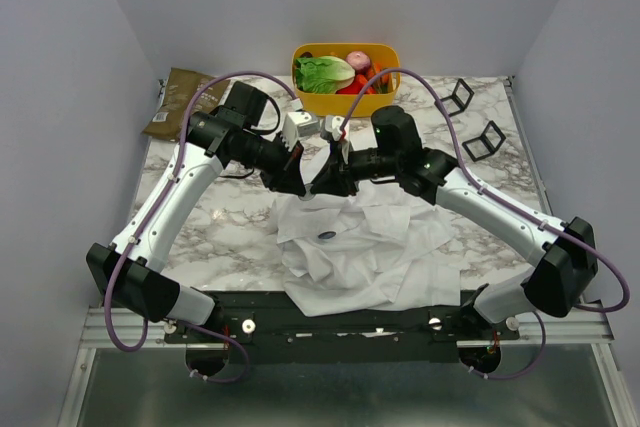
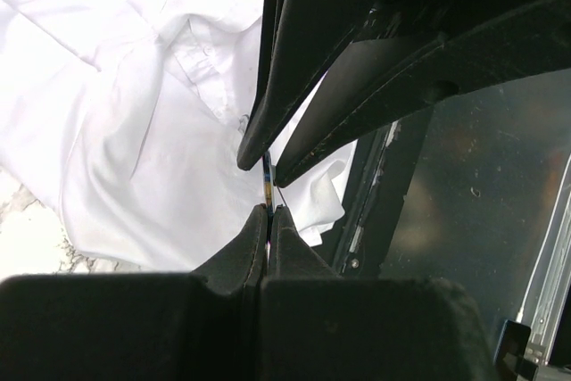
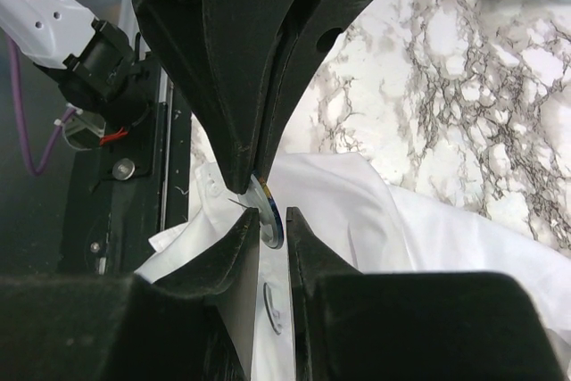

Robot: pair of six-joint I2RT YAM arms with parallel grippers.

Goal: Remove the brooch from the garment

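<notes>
The brooch point(image 3: 268, 211), a thin curved disc with a shiny rim, is held in the air between my two grippers. Its upper end meets the tips of my left gripper, which is shut on its edge. Lower down, my right gripper is shut around it with a narrow gap showing. Edge-on, the brooch point(image 2: 268, 182) reaches between both sets of tips, a fine needle sticking out beside it. Under the grippers lies the white garment point(image 1: 405, 237), wrinkled on the table. Any contact between brooch and cloth is hard to see.
A dark oval point(image 1: 327, 236) rests on the garment just in front of the grippers. Behind stand a yellow vegetable basket point(image 1: 325, 104), a brown bag point(image 1: 188, 92) and black frames point(image 1: 485, 141). Bare marble point(image 1: 215, 232) shows at left.
</notes>
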